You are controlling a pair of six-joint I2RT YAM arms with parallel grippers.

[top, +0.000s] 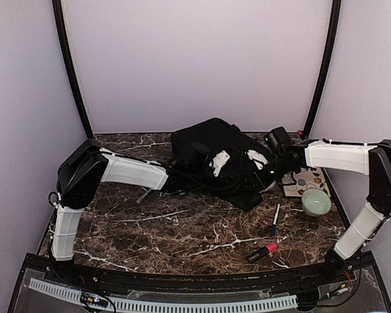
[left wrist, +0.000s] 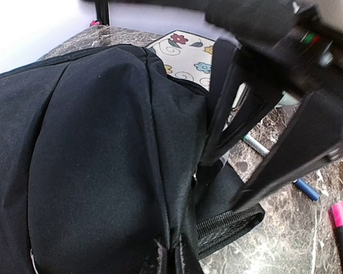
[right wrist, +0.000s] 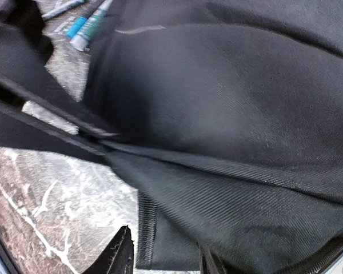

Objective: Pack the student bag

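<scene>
The black bag (top: 212,134) lies at the back middle of the table. In the left wrist view, my left gripper is shut on a fold of the bag's edge. From the right, my open right gripper reaches to the bag's near right side, and nothing shows clamped between its fingers. The left wrist view has its dark fingers (left wrist: 223,114) close against the bag's side; whether they touch cannot be told. A dark flap or strap (left wrist: 226,228) with a ribbed edge sticks out below. The bag's inside is hidden.
A flower-patterned notebook (top: 303,182) and a pale green bowl (top: 316,202) stand at the right. A blue-tipped pen (top: 275,220) and a pink-and-black marker (top: 262,252) lie in front. Some pens (right wrist: 86,28) lie on the bag's other side. The front left is clear.
</scene>
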